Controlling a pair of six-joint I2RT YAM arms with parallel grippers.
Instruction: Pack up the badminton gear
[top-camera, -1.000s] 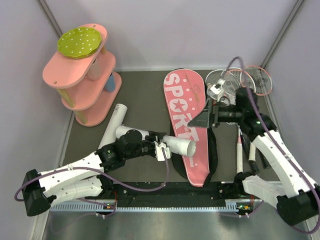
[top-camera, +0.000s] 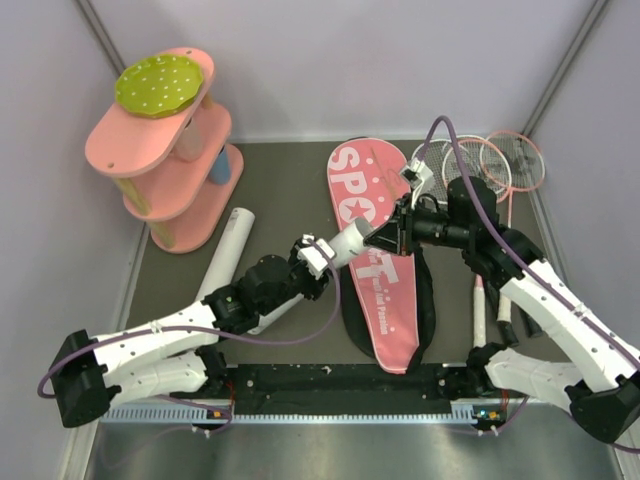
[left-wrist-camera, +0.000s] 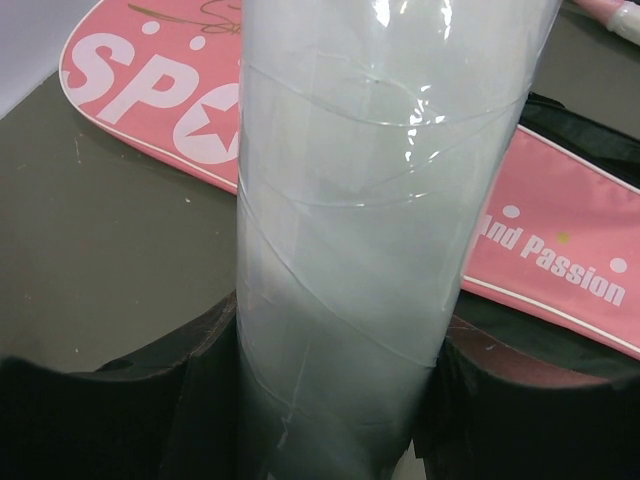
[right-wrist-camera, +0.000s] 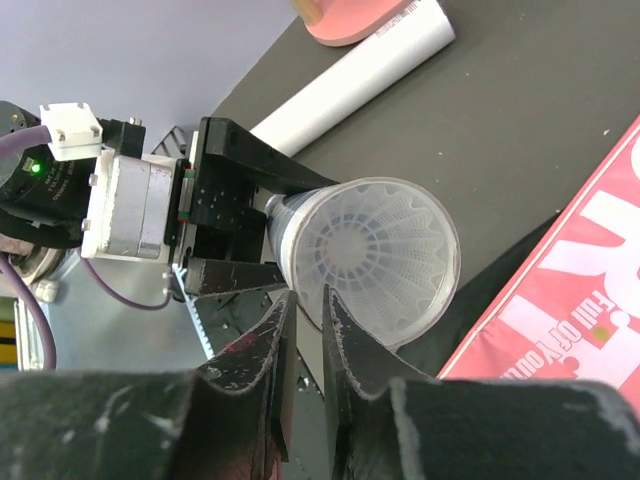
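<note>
A clear-lidded shuttlecock tube (left-wrist-camera: 370, 220) is held between the fingers of my left gripper (top-camera: 312, 268), lifted over the pink SPORT badminton bag (top-camera: 385, 310). Shuttlecocks show through the lid (right-wrist-camera: 365, 250) in the right wrist view. My right gripper is at that lid end, fingertips close together at its lower rim; whether they touch cannot be told. A second white tube (top-camera: 228, 247) lies on the dark mat at left.
Several rackets (top-camera: 505, 160) lie at the right, handles toward me. A pink shelf (top-camera: 145, 150) with a green polka-dot top (top-camera: 158, 85) stands back left. Bare mat lies left of the bag.
The held tube has swung up from pointing right to angling up-right, its end now at my right gripper. The right gripper has moved slightly left since about a second ago.
</note>
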